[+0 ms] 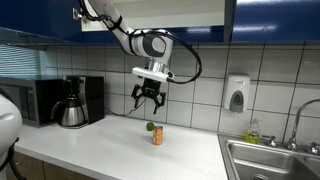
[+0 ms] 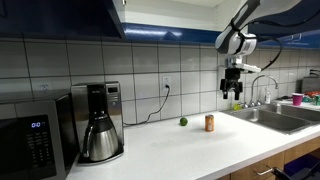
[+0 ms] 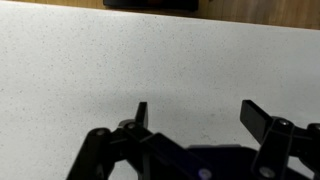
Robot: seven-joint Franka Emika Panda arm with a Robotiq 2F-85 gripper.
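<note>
My gripper (image 1: pixel 148 104) hangs open above the white counter, pointing down, with nothing between its fingers. In the wrist view the gripper shows its two dark fingertips wide apart over bare, speckled counter. An orange can (image 1: pixel 158 136) stands upright on the counter, below the gripper and apart from it in exterior view 1. Close behind the can lies a small round green thing (image 1: pixel 150 126). Exterior view 2 shows the can (image 2: pixel 209 123) and the green thing (image 2: pixel 183 121) too, both untouched. Neither appears in the wrist view.
A coffee maker with a steel carafe (image 1: pixel 73 111) and a microwave (image 2: pixel 37 139) occupy one end of the counter. The sink (image 1: pixel 262 161) lies at the other, with a soap bottle (image 1: pixel 254 131) behind it. Blue-fronted cabinets (image 1: pixel 275 22) hang overhead. The counter's middle (image 2: pixel 170 147) is clear but for the can and the green thing.
</note>
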